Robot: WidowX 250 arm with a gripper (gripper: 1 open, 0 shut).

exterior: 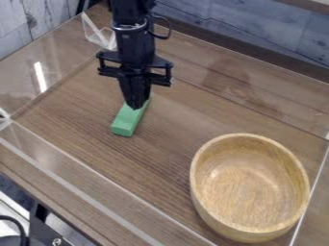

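Note:
My black gripper (134,94) points down from the upper middle of the view, its tip just over the far end of a green block (127,119). The block lies flat and lengthwise on the wooden table (103,173). Whether the fingers are apart or closed, or touch the block, I cannot tell from this angle.
A large pale tan bowl (249,187) occupies the front right. Grey panels stand along the back and left edges, with some clear plastic near the back left. Apart from the green block and the plastic, the middle and left of the tabletop are clear.

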